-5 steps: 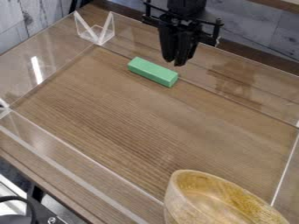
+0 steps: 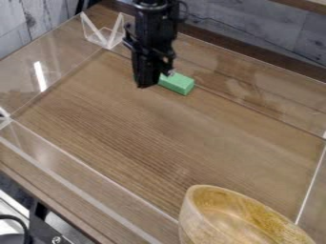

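My gripper (image 2: 152,69) hangs dark over the upper middle of the wooden table, its tip just left of a green block (image 2: 177,84). The block lies flat and is partly hidden by the gripper. Whether the fingers are open or shut is too dark and small to tell.
A yellow oval container (image 2: 239,215) stands at the bottom right edge. A clear plastic piece (image 2: 103,29) is at the top left. The middle and left of the wooden table (image 2: 128,143) are clear. Walls border the back.
My gripper has moved left and lower in the view, from above and right of the green block to just beside it, now covering part of it.
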